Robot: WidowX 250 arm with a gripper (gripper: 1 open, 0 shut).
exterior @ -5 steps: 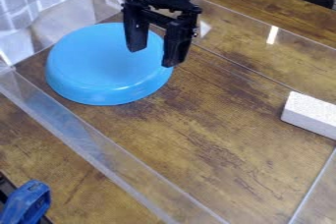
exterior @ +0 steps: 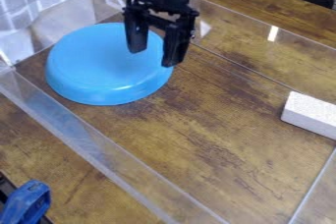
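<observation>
My gripper (exterior: pixel 159 33) hangs from the top of the camera view over the back part of a round blue disc (exterior: pixel 102 69), with its two dark fingers spread wide apart, one on the left and one on the right. The gap between the fingers looks empty. Whether it touches the disc is not clear.
A white block (exterior: pixel 311 113) lies at the right edge on the wooden table (exterior: pixel 210 149). A blue object (exterior: pixel 24 205) is at the lower left corner. Clear plastic runs along the left side and back left. The middle and lower right of the table are bare.
My gripper has shifted very slightly to the left and its fingers look a little differently angled. The disc and the block are unmoved.
</observation>
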